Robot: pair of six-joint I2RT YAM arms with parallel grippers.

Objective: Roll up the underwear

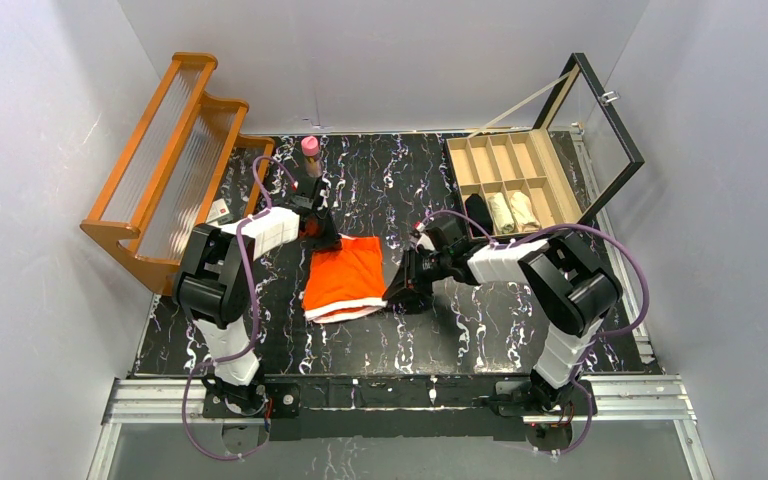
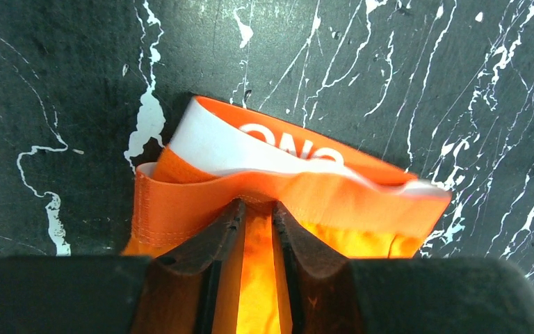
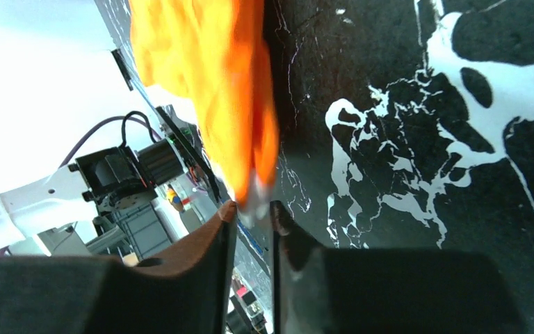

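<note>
The orange underwear (image 1: 346,270) with white bands lies spread on the dark marbled table. At its far edge, my left gripper (image 1: 332,243) is shut on it. In the left wrist view, the waistband (image 2: 285,188) is gathered between the fingers, with white lettering on its inner side. My right gripper (image 1: 390,300) is at the near right corner of the garment. In the right wrist view, its fingers (image 3: 201,257) stand a little apart. A blurred white corner (image 3: 254,198) of the cloth reaches between the tips; whether they touch it cannot be told.
A wooden box (image 1: 452,165) with an open glass lid stands at back right, rolled items (image 1: 500,212) in its compartments. A wooden rack (image 1: 150,190) and a pink-capped bottle (image 1: 310,146) are at back left. The near right table is clear.
</note>
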